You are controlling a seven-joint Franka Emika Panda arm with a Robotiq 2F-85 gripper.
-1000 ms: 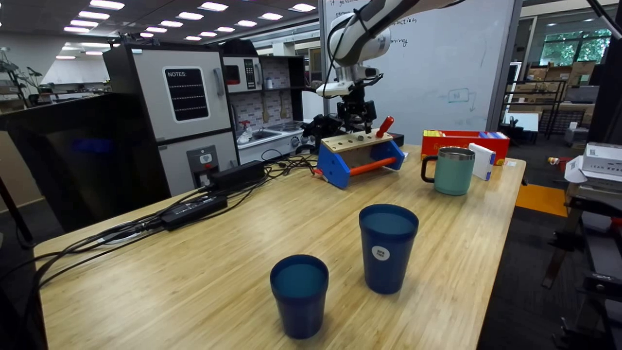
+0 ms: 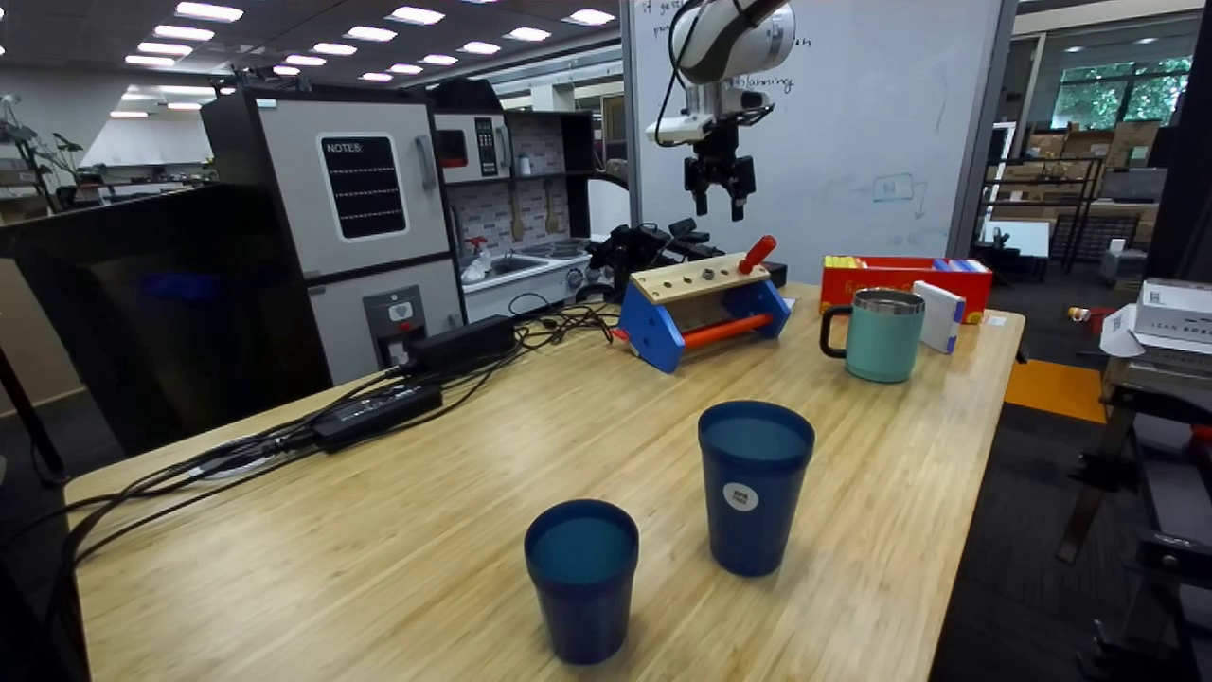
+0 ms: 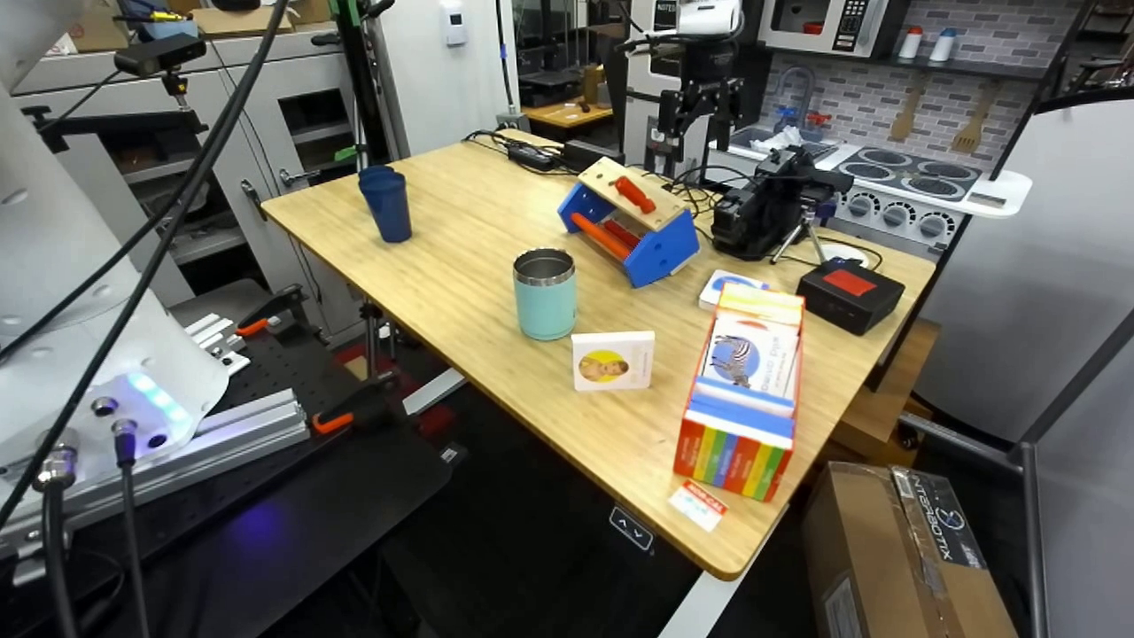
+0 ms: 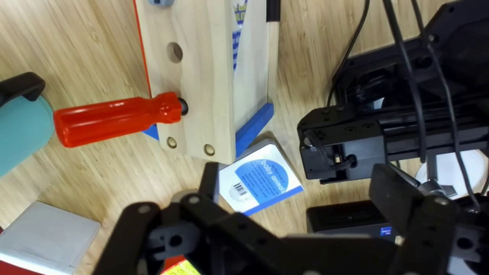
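My gripper (image 2: pixel 721 208) hangs open above the far part of the table, with nothing between its fingers. Below it in exterior view 1 stands a toy workbench with a wooden top (image 2: pixel 699 277) and blue sides. A red toy screwdriver (image 4: pixel 117 117) leans from a hole at one end of that top, handle tilted outward. In the wrist view a small white-and-blue book (image 4: pixel 261 178) lies flat past the workbench's end, partly behind a finger. A teal mug (image 3: pixel 545 296) sits on the near side of the workbench, and a small white book (image 3: pixel 613 361) stands upright near it.
A red box of books (image 3: pixel 740 393) occupies the table's end. Black camera gear (image 3: pixel 771 202) and a black box (image 3: pixel 850 293) stand behind the workbench. Two blue cups (image 2: pixel 757 483) are at the opposite end. Cables (image 2: pixel 307 438) run along one edge; mid-table is clear.
My gripper has risen and shifted slightly right in exterior view 1, away from the workbench top. The screwdriver's handle now tilts further to the right. Cups, mug and books have stayed put.
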